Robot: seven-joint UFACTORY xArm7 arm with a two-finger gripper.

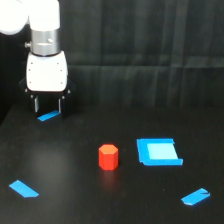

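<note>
My gripper (48, 104) hangs at the far left of the camera view, pointing down at the black table. Its two dark fingers stand apart, and nothing shows between them. Just below them a strip of blue tape (48, 116) lies on the table. A red block (108, 157) with a many-sided outline sits near the middle, well away from the gripper. To the block's right is a white square (161, 151) framed by blue tape (145, 152), with nothing on it.
Two more strips of tape lie near the front: a left strip (23, 188) and a right strip (195, 197). A dark curtain (140, 50) closes off the back. Around the block, the black table (100, 200) is clear.
</note>
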